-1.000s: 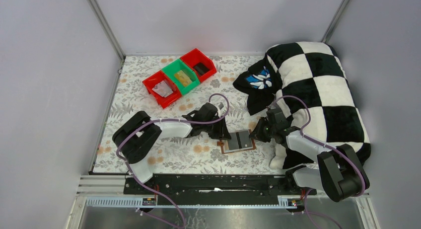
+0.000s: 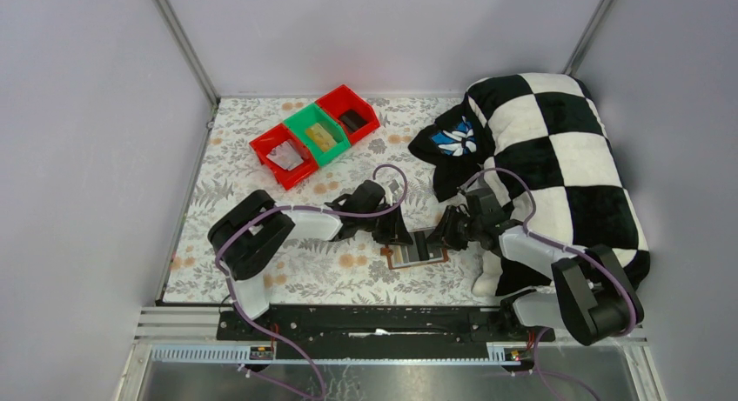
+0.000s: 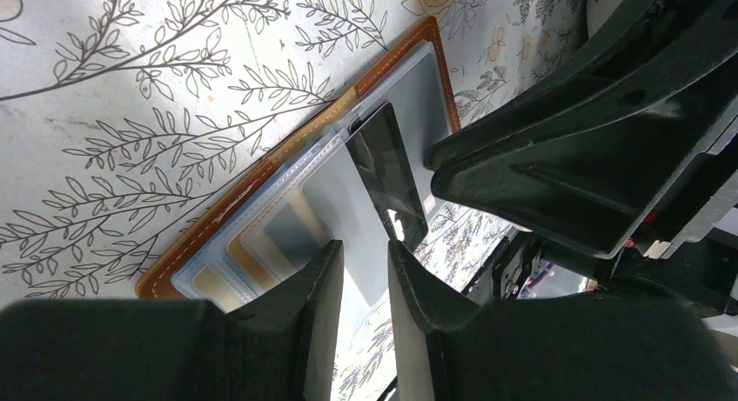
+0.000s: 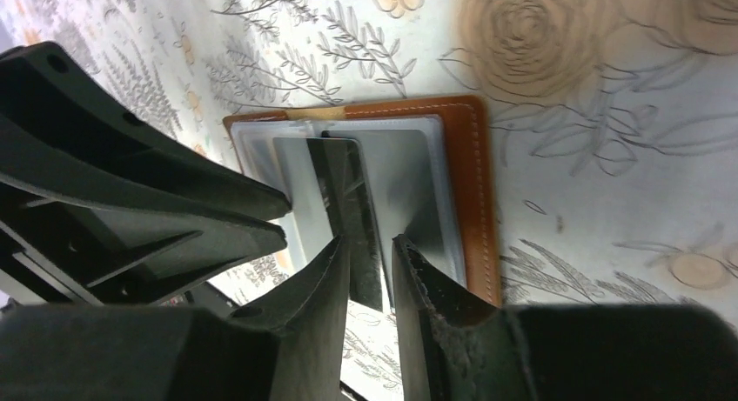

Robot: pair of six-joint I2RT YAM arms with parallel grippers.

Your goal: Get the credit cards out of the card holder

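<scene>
The card holder (image 2: 418, 258), brown-edged with clear sleeves, lies flat, with pale cards and a black card (image 4: 352, 210) in it. My left gripper is over the pale sleeves, fingertips a little apart with nothing visible lifted between them. My right gripper stands low over the black card's edge, its fingertips also apart. Each wrist view shows the other gripper's dark fingers close above the holder. From the top, both grippers partly hide it.
Red and green bins (image 2: 315, 118) with small items stand at the back. A checkered cushion (image 2: 583, 157) and black cloth (image 2: 435, 149) fill the right side. The left of the table is clear.
My left gripper has moved slightly right over the holder since a second ago.
</scene>
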